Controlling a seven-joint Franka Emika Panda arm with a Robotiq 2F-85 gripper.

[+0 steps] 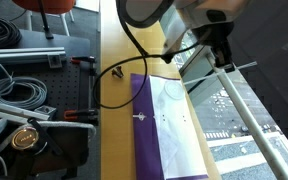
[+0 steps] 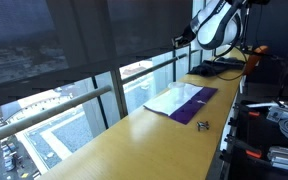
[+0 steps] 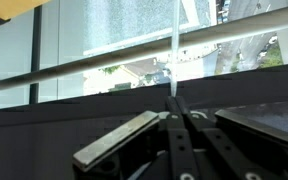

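In exterior view 2 my gripper hangs high near the windows, close to the dark blind. The wrist view shows my gripper shut, its fingertips together. A thin pale strip runs down the picture and ends at the tips; whether it is between them or behind, I cannot tell. On the table below lies a purple sheet with white paper on it. A small dark metal piece rests on the bare wood beside the sheet.
A pale rail crosses in front of the window. The wooden table is mostly clear towards the near end. A black cart with coiled cables and tools stands along the table's other side. A cable loops down from my arm.
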